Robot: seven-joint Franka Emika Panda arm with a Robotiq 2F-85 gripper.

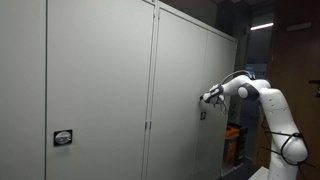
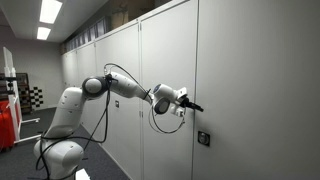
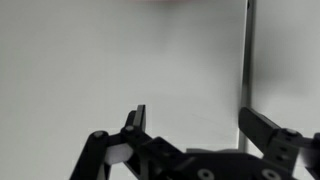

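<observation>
Tall pale grey cabinet doors [image 1: 178, 90] fill most of exterior view 1, all standing closed. My gripper faces the door surface with its two black fingers wide apart and nothing visible between them. Exterior view 2 has the gripper [image 2: 193, 106] close to a door seam, above a dark recessed handle [image 2: 203, 138]. Whether the fingertips touch the door cannot be made out. In the wrist view the dark vertical seam [image 3: 247, 60] runs down beside the right finger. The handle is not clearly visible there.
Another door handle [image 1: 63, 137] sits far to the left in exterior view 1. Bins with orange parts [image 1: 232, 132] stand by the cabinet's right end. A red object [image 2: 5, 112] lies at the left edge of exterior view 2.
</observation>
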